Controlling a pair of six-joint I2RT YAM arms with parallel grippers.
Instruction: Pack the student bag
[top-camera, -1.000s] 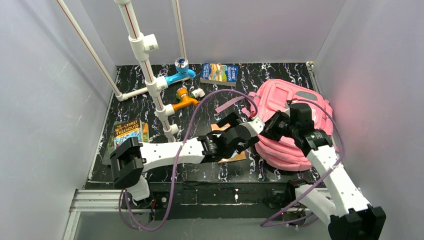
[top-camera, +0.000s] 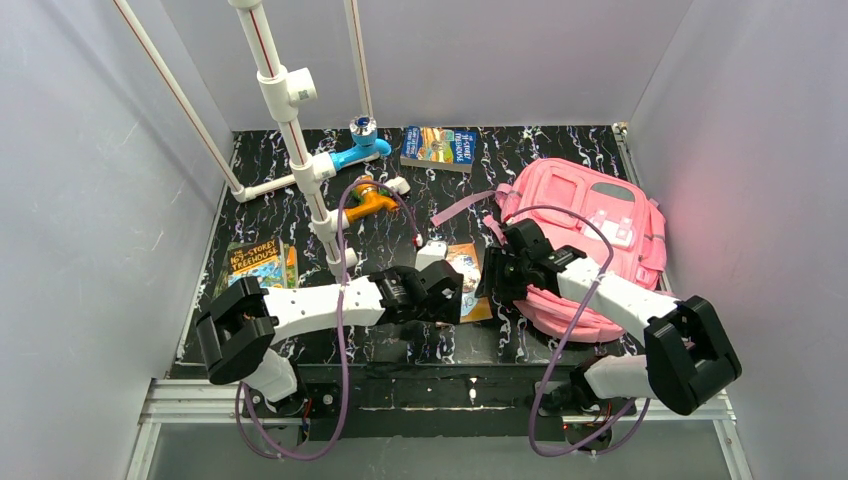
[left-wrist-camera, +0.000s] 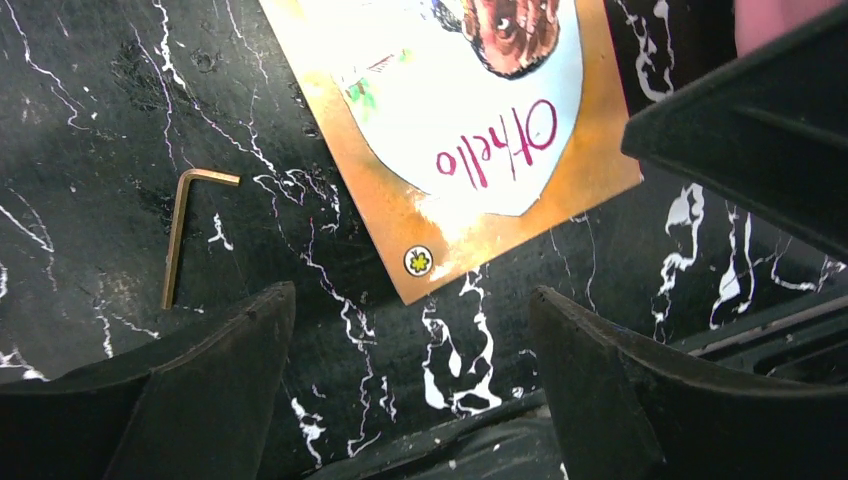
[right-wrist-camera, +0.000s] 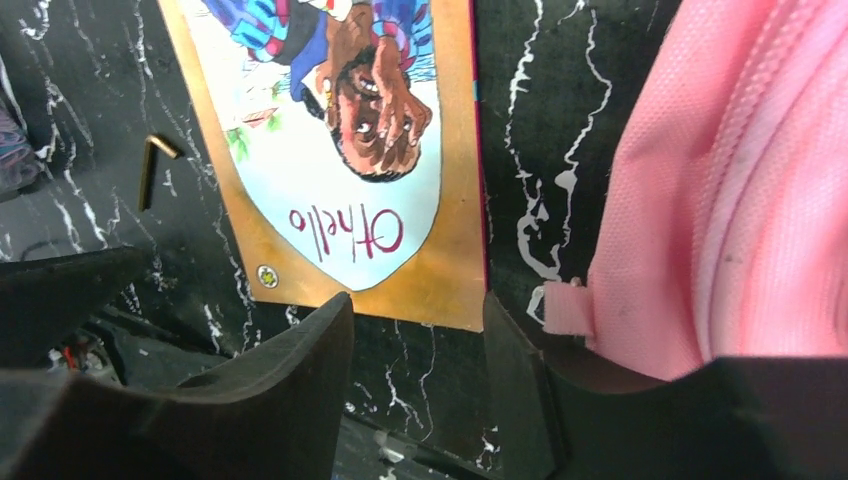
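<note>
An orange-bordered Othello book (top-camera: 470, 295) lies flat on the black marble counter, left of the pink backpack (top-camera: 570, 230); it also fills much of both wrist views (left-wrist-camera: 500, 230) (right-wrist-camera: 455, 250). My left gripper (top-camera: 440, 290) hangs over the book's left part, its fingers apart in the left wrist view with nothing between them. My right gripper (top-camera: 492, 275) is above the book's right side beside the bag, its fingers parted and empty in the right wrist view.
Treehouse books lie at left (top-camera: 255, 270) and back (top-camera: 437, 147). White pipes with blue (top-camera: 355, 152) and orange (top-camera: 372, 200) taps stand left of centre. A small brass hex key (left-wrist-camera: 178, 230) lies beside the Othello book. A pink strap lies near the bag.
My right gripper has moved left and down from over the backpack to the book. My left gripper has shifted slightly over the book, now sitting a little left of a second ago.
</note>
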